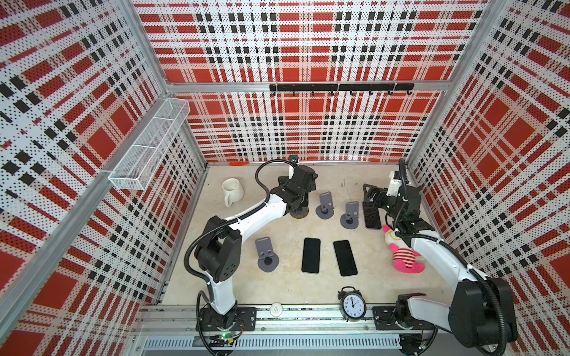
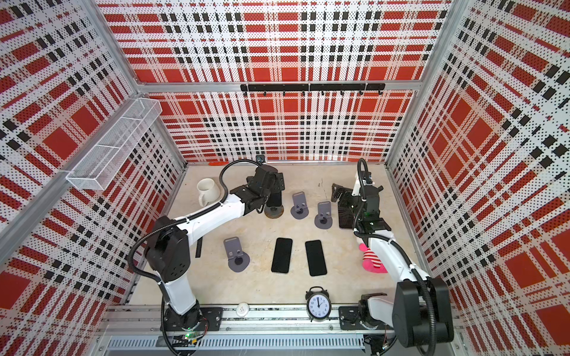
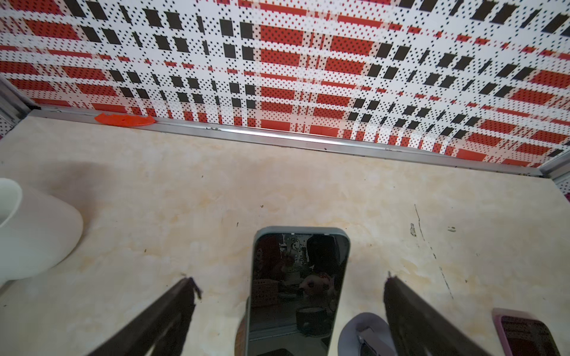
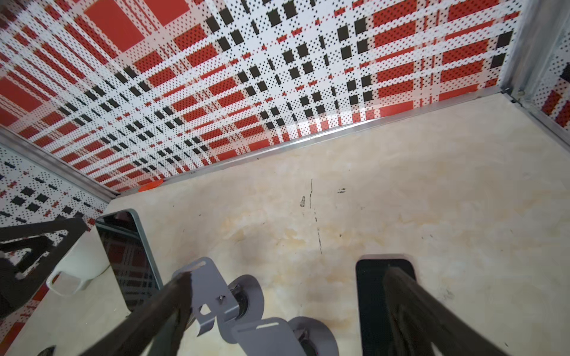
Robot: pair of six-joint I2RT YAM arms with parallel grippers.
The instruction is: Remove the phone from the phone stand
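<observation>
One phone (image 3: 297, 284) stands upright on its stand at the back of the table; its round base (image 2: 273, 212) shows beneath it in the top right view. My left gripper is open, its blurred fingers (image 3: 169, 317) to the left and right of the phone with clear space on both sides. In the top left view my left arm mostly hides this phone. My right gripper hangs open over the back right, above a dark phone (image 4: 383, 302) lying flat, with nothing held between its fingers.
Two empty grey stands (image 1: 324, 204) (image 1: 350, 214) are right of the phone, and another stand (image 1: 267, 255) is front left. Two phones (image 1: 311, 255) (image 1: 345, 257) lie flat mid-table. A mug (image 1: 232, 191), plush toy (image 1: 405, 258) and clock (image 1: 352, 304) are around them.
</observation>
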